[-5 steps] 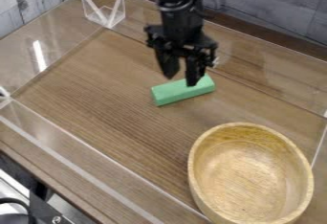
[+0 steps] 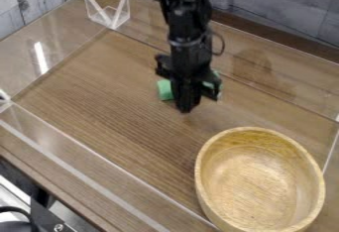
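A black robot arm reaches down from the top of the view to my gripper (image 2: 188, 96), which is low over the table in front of a green block (image 2: 167, 89). The arm covers much of the block; part shows at left and a little at right. The gripper looks shut, and I cannot make out anything between its fingers.
A tan round bowl (image 2: 259, 196) fills the lower right. A clear wire-like object (image 2: 109, 10) sits at the back left. The wooden table (image 2: 86, 107) is otherwise clear, especially on the left.
My gripper has come down and toward the front, from behind the green block to over and in front of it, hiding more of the block.
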